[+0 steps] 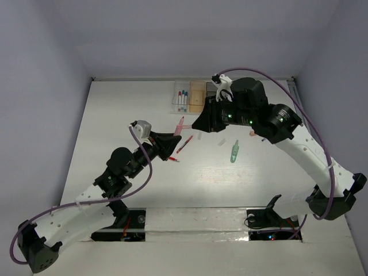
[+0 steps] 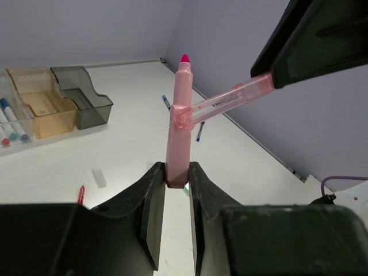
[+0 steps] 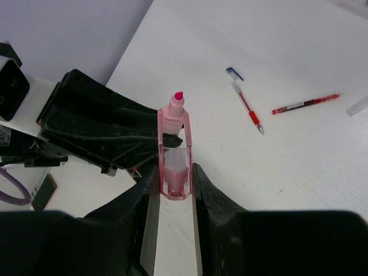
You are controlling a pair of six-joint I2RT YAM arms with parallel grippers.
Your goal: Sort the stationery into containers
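Note:
My left gripper is shut on the lower end of a pink marker [image 2: 179, 135], which stands nearly upright with its bright pink nib bare. A clear pink cap [image 2: 230, 100] is pinched at its closed end by my right gripper. The cap lies crosswise to the marker, its open end overlapping the marker's side below the nib; whether they touch, I cannot tell. Above the table's middle, the left gripper [image 1: 176, 138] and right gripper [image 1: 196, 125] face each other. At the back stand clear [image 1: 180, 105], orange [image 1: 197, 95] and dark grey [image 1: 210, 89] containers.
Capped markers [image 2: 10, 123] fill part of the clear container. On the table lie red pens [image 3: 305, 103] [image 3: 247, 106], a blue pen cap [image 3: 234, 73], a green marker [image 1: 234, 151] and small clear pieces [image 2: 99, 177]. The table's left side is free.

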